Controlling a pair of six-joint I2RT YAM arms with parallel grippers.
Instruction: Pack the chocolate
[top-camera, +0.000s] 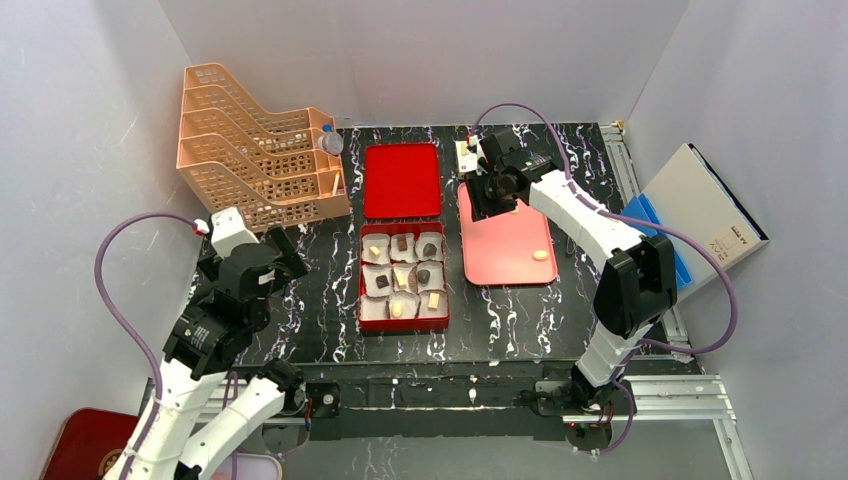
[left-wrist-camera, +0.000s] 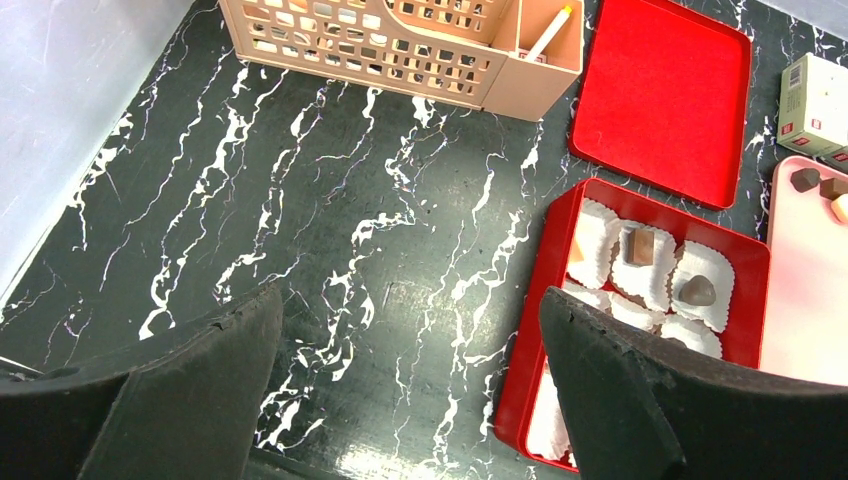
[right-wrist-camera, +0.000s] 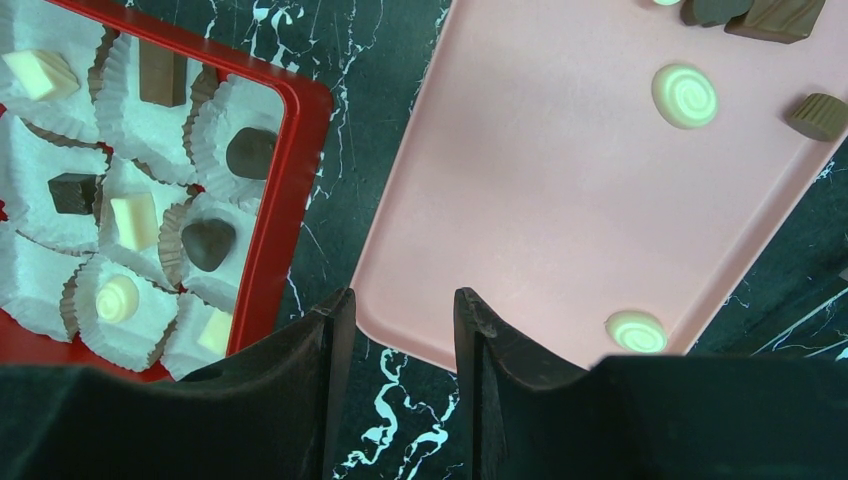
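The red box (top-camera: 446, 285) (right-wrist-camera: 293, 150) holds chocolates in paper cups; in the right wrist view the lower-left cup (right-wrist-camera: 28, 280) is empty. The pink tray (top-camera: 500, 260) (right-wrist-camera: 530, 180) carries several chocolates, among them a white swirl (right-wrist-camera: 685, 96), another white one (right-wrist-camera: 637, 331) and a dark fluted one (right-wrist-camera: 817, 117). My right gripper (top-camera: 480, 200) hangs over the tray, part open, with nothing between its fingers. My left gripper (top-camera: 270, 250) stands open and empty at the left, beside the box.
A red lid (top-camera: 402, 181) lies behind the box. An orange rack (top-camera: 255, 170) with a bottle (top-camera: 331, 142) stands back left, a small carton (left-wrist-camera: 812, 110) at the back, a leaning board (top-camera: 705, 210) at the right. The marble front strip is clear.
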